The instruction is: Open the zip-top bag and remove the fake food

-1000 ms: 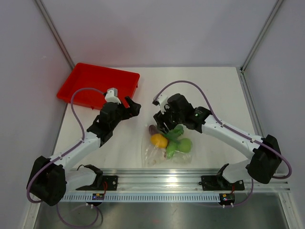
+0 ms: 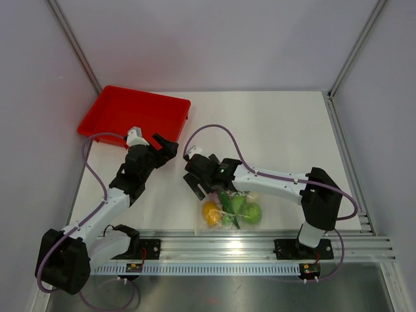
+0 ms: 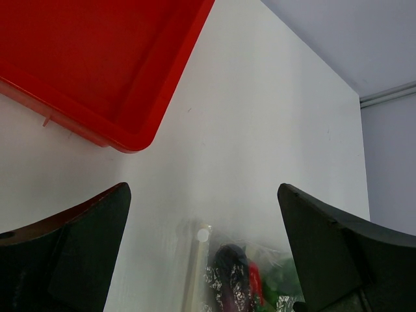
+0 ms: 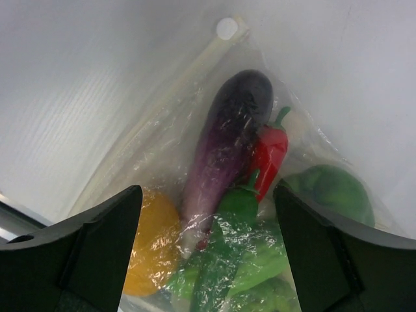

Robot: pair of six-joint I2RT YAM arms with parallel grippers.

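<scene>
A clear zip top bag (image 4: 123,153) lies on the table, its pale zip strip running diagonally in the right wrist view. Through the film show an eggplant (image 4: 237,117), a red chili (image 4: 270,156), a long green pepper (image 4: 221,253), an orange piece (image 4: 153,244) and round green pieces such as a tomato-like one (image 4: 331,195). Over the bag, my right gripper stands open with nothing held. My left gripper, also open and empty, hangs above the table between the red bin and the bag. In the top view the right arm hides the bag's far part.
A red bin (image 2: 133,114), empty where seen, sits at the back left, close to the left gripper. Bare white table (image 2: 286,130) spreads across the back and right. A metal rail (image 2: 195,239) borders the front, with walls around.
My right gripper has moved left and toward the front over the bag. The left one has drawn back slightly left. The food pieces have shifted, the orange one toward the front.
</scene>
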